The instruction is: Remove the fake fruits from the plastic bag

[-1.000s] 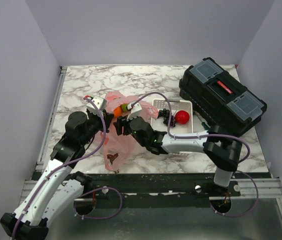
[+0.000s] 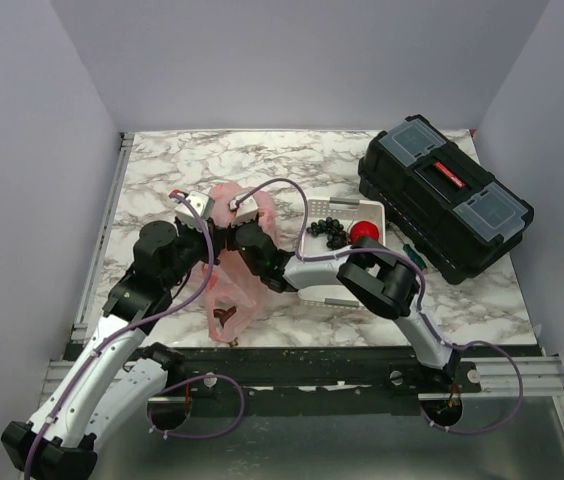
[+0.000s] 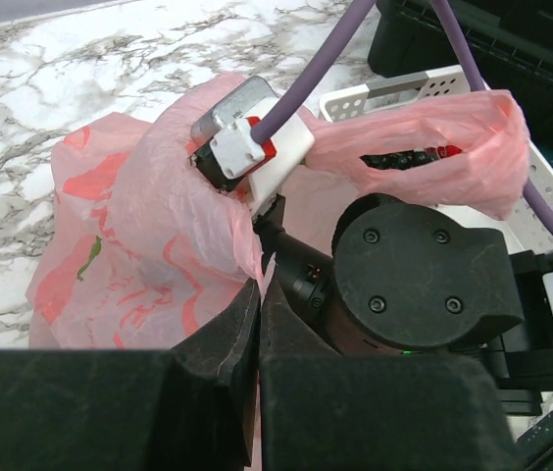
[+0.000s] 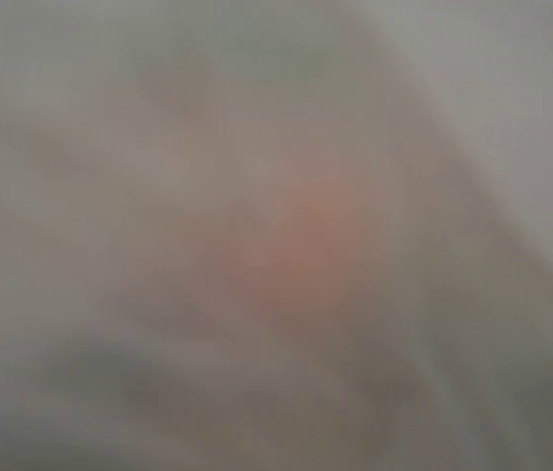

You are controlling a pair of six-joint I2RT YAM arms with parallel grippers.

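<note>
The pink plastic bag stands on the marble table, held up by its edge. My left gripper is shut on a gathered bit of the bag's thin film. My right gripper reaches into the bag's mouth; in the left wrist view its wrist camera and dark arm are partly wrapped by the film. Its fingertips are hidden, and the right wrist view is only a blur of pale film with an orange-red patch. Any fruit inside the mouth is covered now. In the white tray lie dark grapes and a red fruit.
The perforated white tray is right of the bag, partly under my right arm. A black toolbox occupies the right side, with a small green item beside it. Bare marble lies behind the bag.
My right gripper has moved left and deeper into the bag's mouth. An orange fruit and a green one, visible there before, are now covered. The left arm has stayed put.
</note>
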